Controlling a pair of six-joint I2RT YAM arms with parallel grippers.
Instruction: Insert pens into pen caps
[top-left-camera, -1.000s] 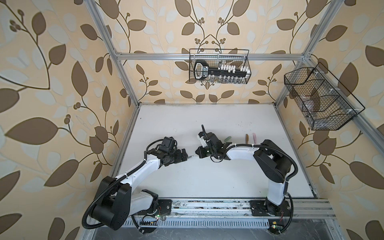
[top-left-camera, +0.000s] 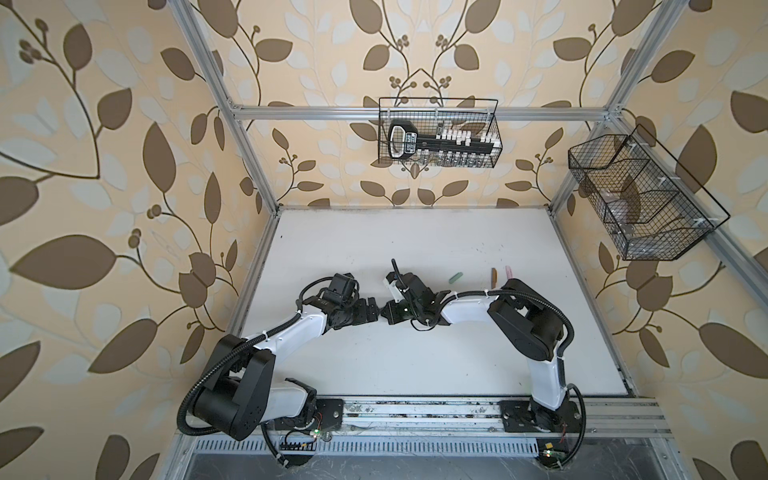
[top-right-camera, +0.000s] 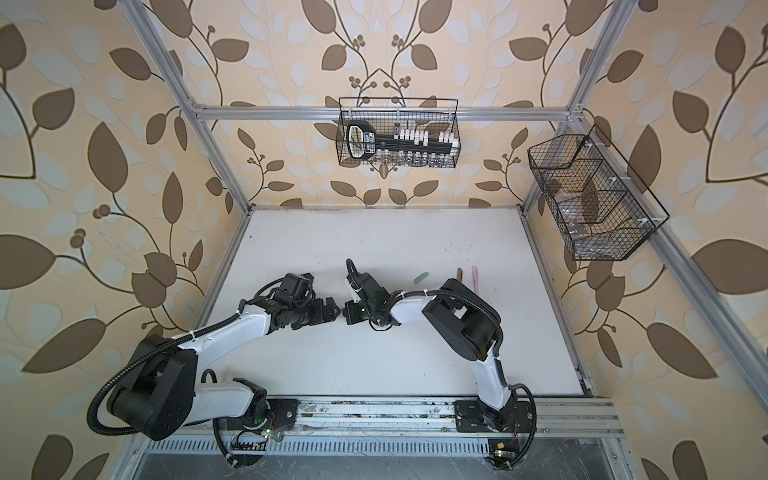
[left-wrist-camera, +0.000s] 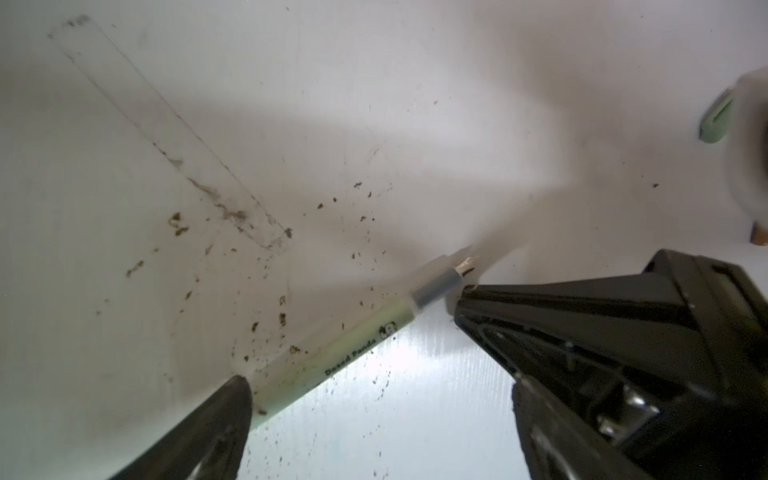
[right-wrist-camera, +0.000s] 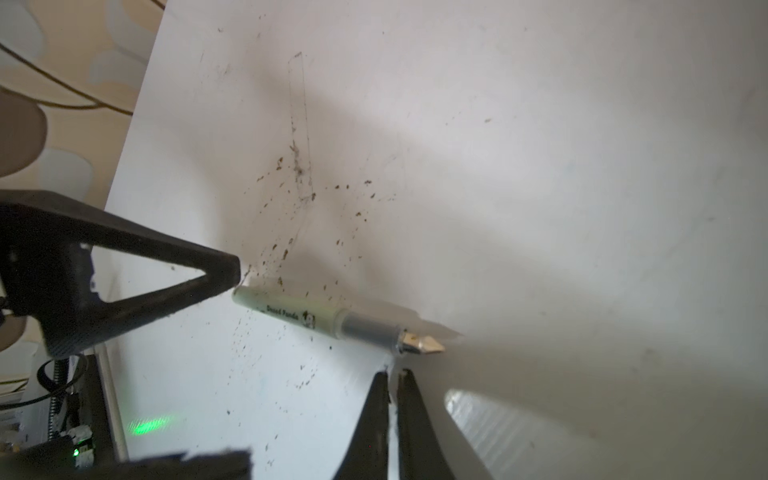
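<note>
A pale green fountain pen with an exposed nib lies on the white table between my grippers. My left gripper is open, its left fingertip at the pen's rear end in the left wrist view. My right gripper is shut with nothing visible between its fingertips, just beside the nib end. A short green cap lies to the right of the grippers, with a brown piece and a pink piece farther right.
Wire baskets hang on the back wall and right wall, above the table. The back and front of the table are clear.
Over the last second my right gripper has moved left toward the left one.
</note>
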